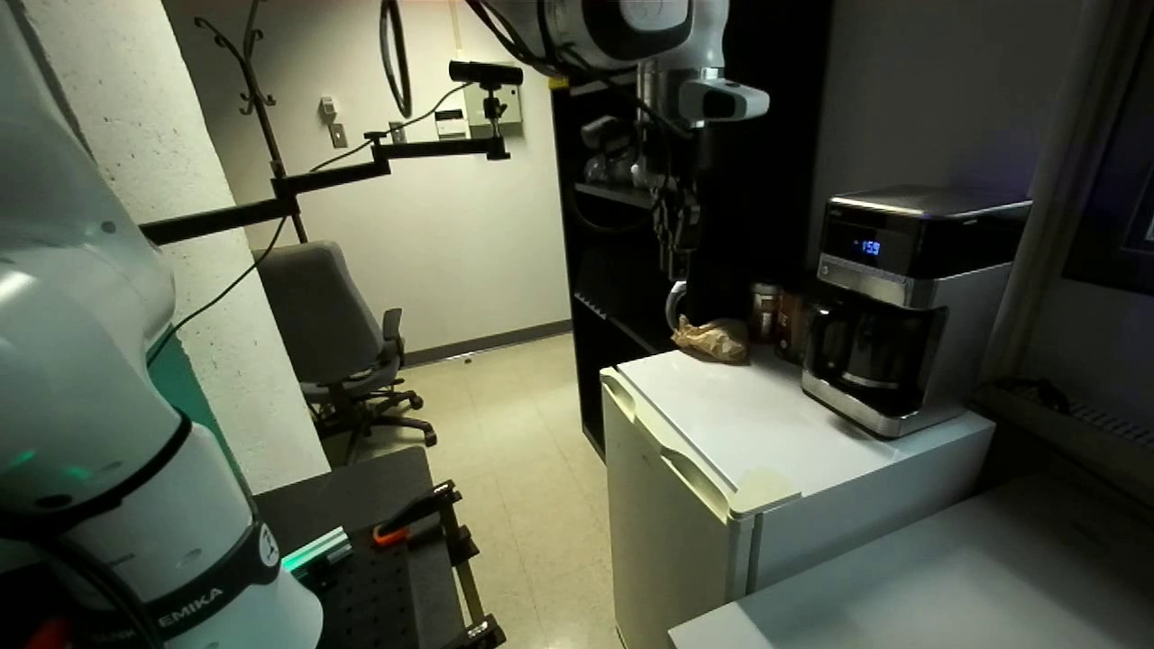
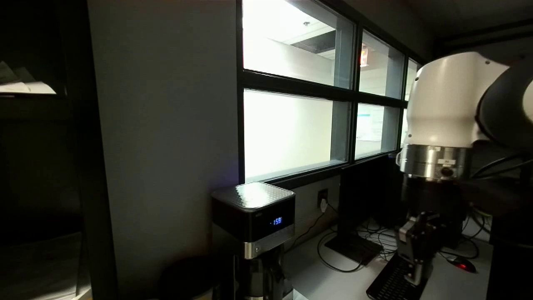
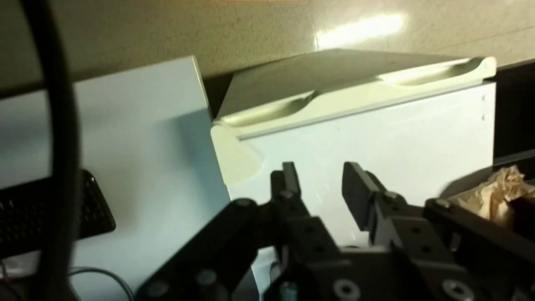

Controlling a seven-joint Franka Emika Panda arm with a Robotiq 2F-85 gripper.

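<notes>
My gripper hangs over the white top of the small fridge [image 3: 381, 150], its two black fingers parted and nothing between them. In exterior view 1 the gripper [image 1: 676, 243] appears dark against the black shelf, above the level of the fridge top. The coffee maker [image 1: 920, 292], silver and black with a lit blue clock and a glass carafe [image 1: 871, 351], stands at the right end of the fridge. A crumpled brown paper bag [image 1: 714, 340] lies at the fridge's far end. In the wrist view the bag [image 3: 499, 193] is partly hidden by the gripper.
Jars [image 1: 764, 312] stand behind the bag, beside the black shelf [image 1: 590, 357]. A white desk [image 3: 145, 130] adjoins the fridge, with a black keyboard [image 3: 50, 210] on it. The front middle of the fridge top is bare.
</notes>
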